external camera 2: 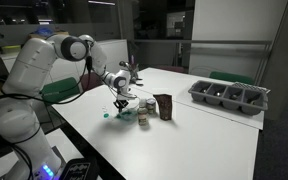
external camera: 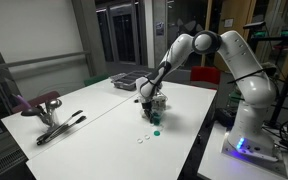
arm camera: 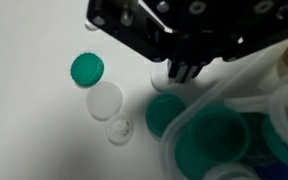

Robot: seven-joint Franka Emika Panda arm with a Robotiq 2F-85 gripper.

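Note:
My gripper is shut, with nothing showing between its fingers. It points down over the table, beside a clear container (arm camera: 170,150) that holds several green lids and some clear and white ones. A white cap (arm camera: 160,77) lies partly hidden beneath the fingertips. Against the container's near side, outside it, sits a green lid (arm camera: 164,112). Farther left on the table are another green lid (arm camera: 86,69), a plain white lid (arm camera: 105,100) and a small white cap (arm camera: 119,128). In exterior view 1, the gripper (external camera: 147,119) partly hides the container.
Small jars (external camera 2: 142,117) and a dark brown bag (external camera 2: 164,106) stand close to the container. A grey sectioned bin (external camera 2: 229,98) is at the back. Utensils in a holder (external camera: 50,117) stand at the table's far left. Much of the white table (external camera: 89,145) is bare.

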